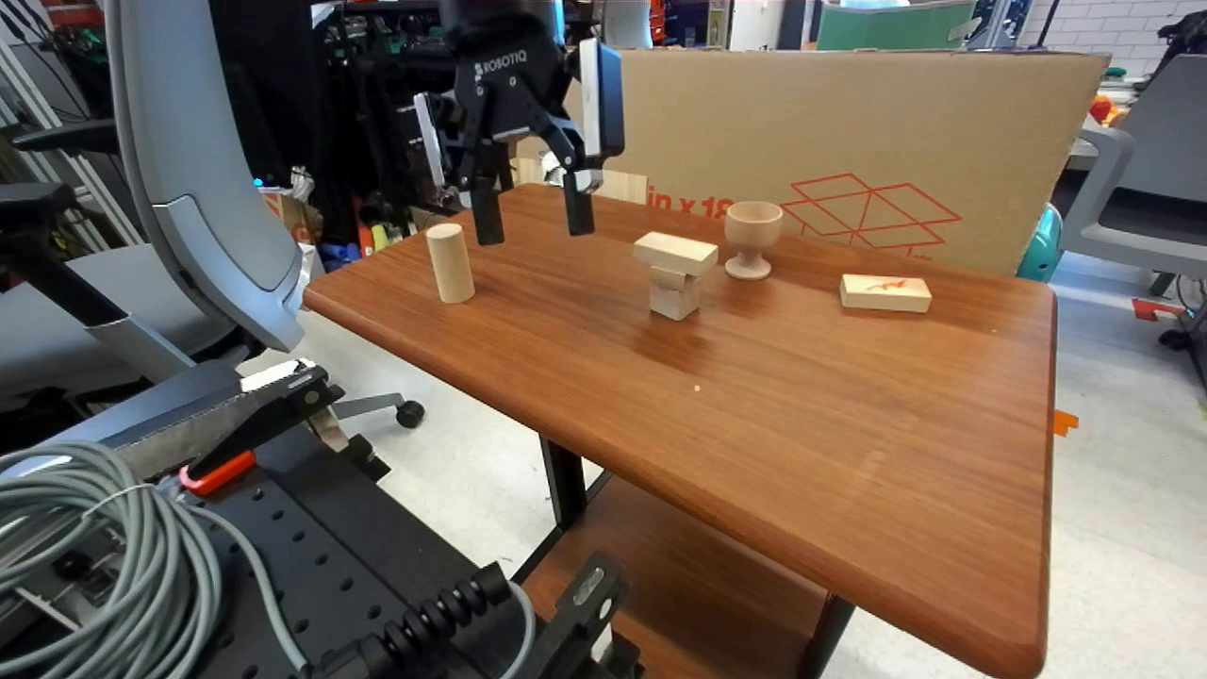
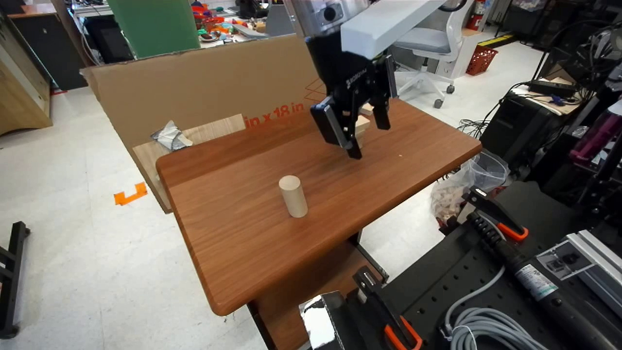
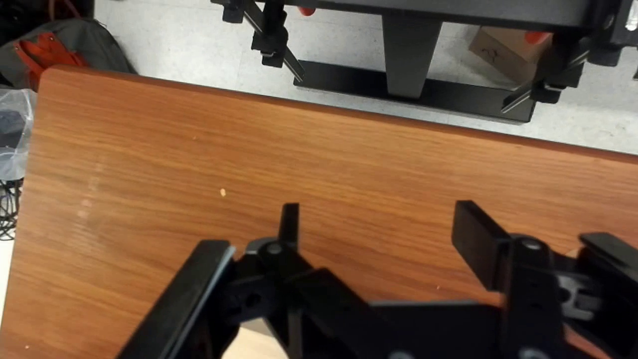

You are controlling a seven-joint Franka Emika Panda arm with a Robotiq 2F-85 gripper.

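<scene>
Above the table, my gripper (image 1: 534, 226) stands open with nothing between its fingers. In the wrist view its fingertips (image 3: 289, 224) are spread wide over bare wood. A pale wooden cylinder (image 1: 452, 266) stands upright near the table's left end, apart from the gripper; exterior view 2 shows the same cylinder (image 2: 294, 197) in the open. Nearer the middle, a flat pale block (image 1: 675, 251) rests on top of smaller stacked blocks (image 1: 674, 296). In exterior view 2 the gripper (image 2: 368, 143) partly hides this stack. Behind the stack is a wooden goblet (image 1: 752, 232), upright.
A rectangular block with red marks (image 1: 884, 294) lies flat on the table's right half. A cardboard sheet (image 1: 905, 124) walls off the far edge. The table's front part (image 1: 792, 453) is clear.
</scene>
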